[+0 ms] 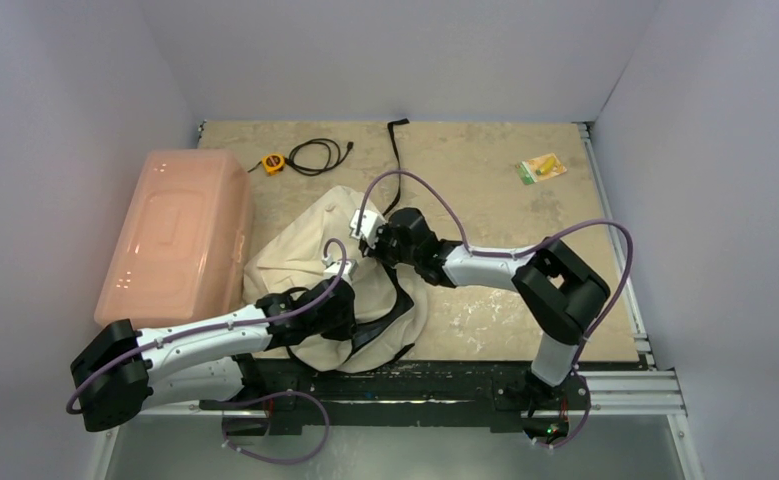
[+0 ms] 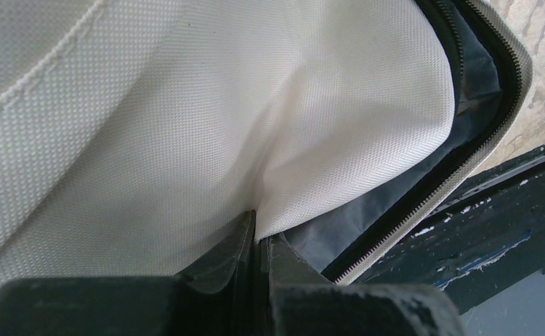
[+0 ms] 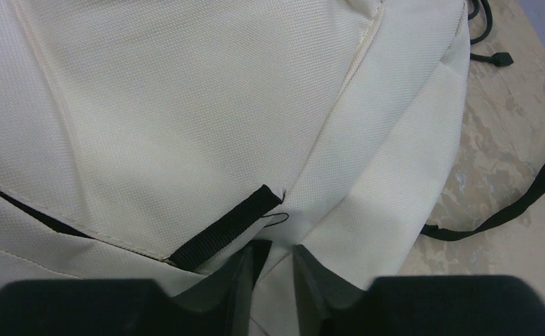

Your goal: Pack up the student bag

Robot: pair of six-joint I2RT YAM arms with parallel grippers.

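Note:
A cream fabric bag with black zippers lies on the table, its dark opening toward the front right. My left gripper is shut at the bag's front part, fingertips pressed into a fabric fold; whether fabric sits between them is unclear. My right gripper is part open over the bag's upper right, its fingertips beside a short black webbing tab and a fabric seam. A long black strap runs from the bag toward the back.
A pink plastic bin stands at the left. A yellow tape measure and coiled black cable lie at the back; a small packet is at the back right. The table's right side is partly covered by my right arm.

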